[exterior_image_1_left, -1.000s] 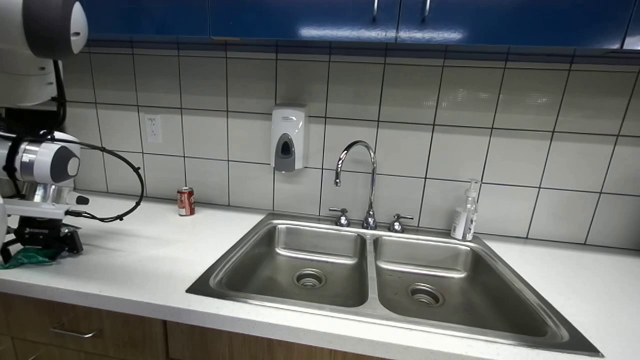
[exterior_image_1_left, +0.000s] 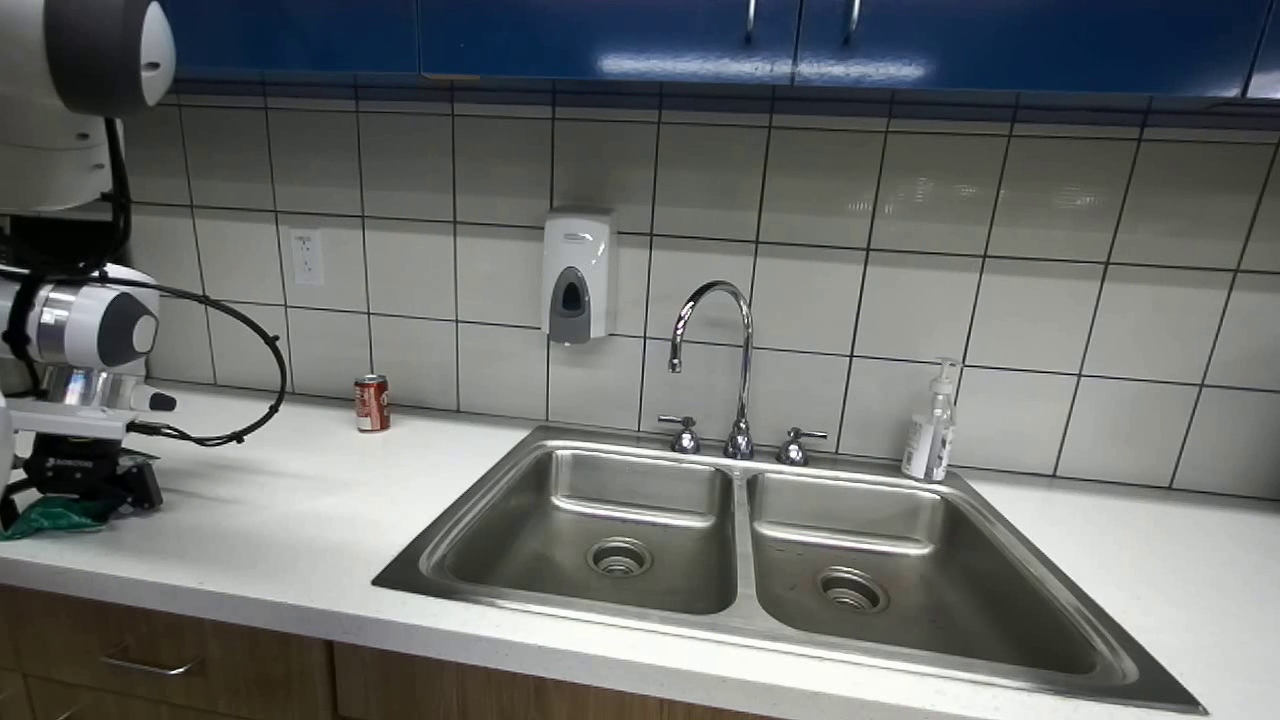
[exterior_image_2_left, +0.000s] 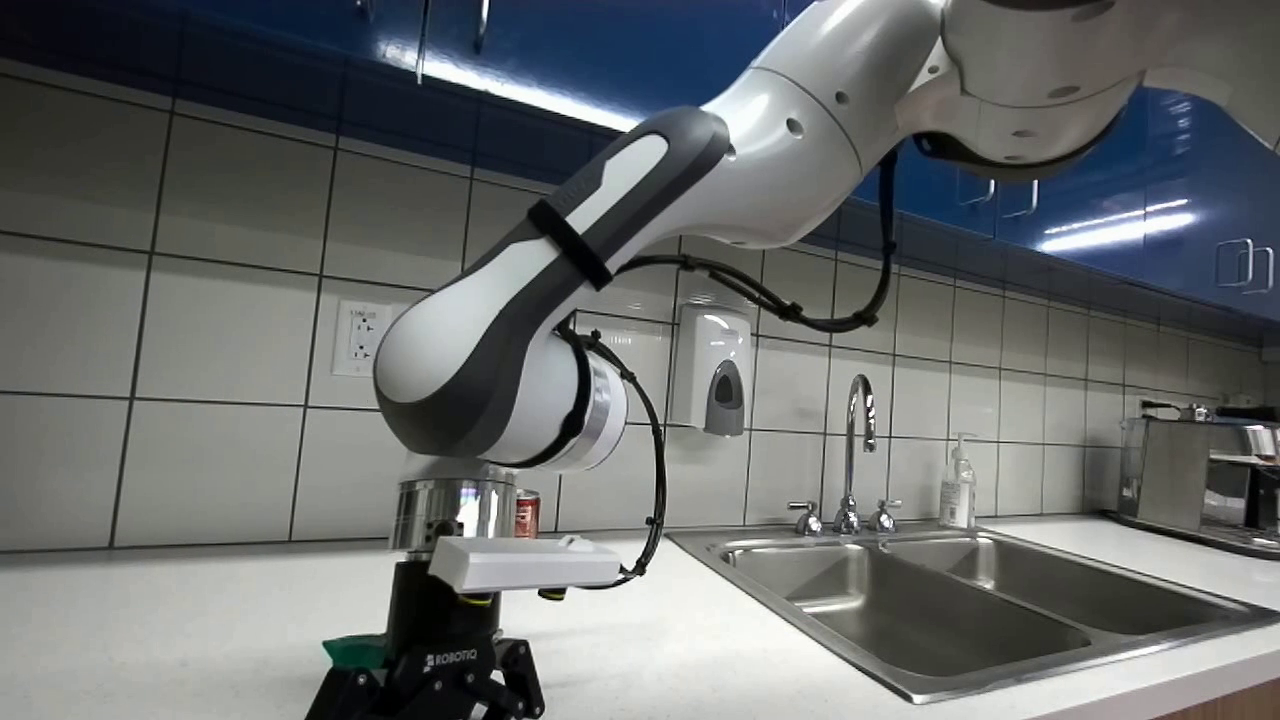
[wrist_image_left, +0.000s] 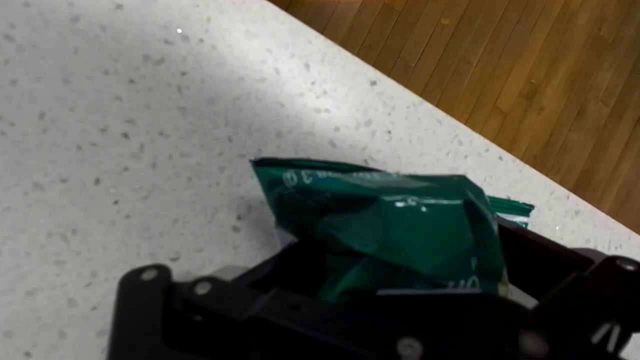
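Observation:
A shiny green packet (wrist_image_left: 414, 222) with pale lettering lies on the speckled white counter, between the spread fingers of my gripper. In the wrist view the gripper is open around it, and the packet's lower part is hidden behind the black linkage. From the first exterior view, the gripper (exterior_image_1_left: 84, 498) is low over the counter at the far left, with the green packet (exterior_image_1_left: 58, 516) under it. The second exterior view shows only a corner of the packet (exterior_image_2_left: 355, 650) beside the gripper's body; the fingertips are cut off there.
The counter's front edge runs close beyond the packet, with wooden floor (wrist_image_left: 480, 66) below. A red can (exterior_image_1_left: 372, 403) stands by the tiled wall. To the right are a double sink (exterior_image_1_left: 744, 600), a tap (exterior_image_1_left: 740, 360) and a soap bottle (exterior_image_1_left: 931, 432). Open counter (exterior_image_1_left: 312, 504) lies between.
The gripper has shifted very slightly left and down at the packet. The can and the sink area look the same.

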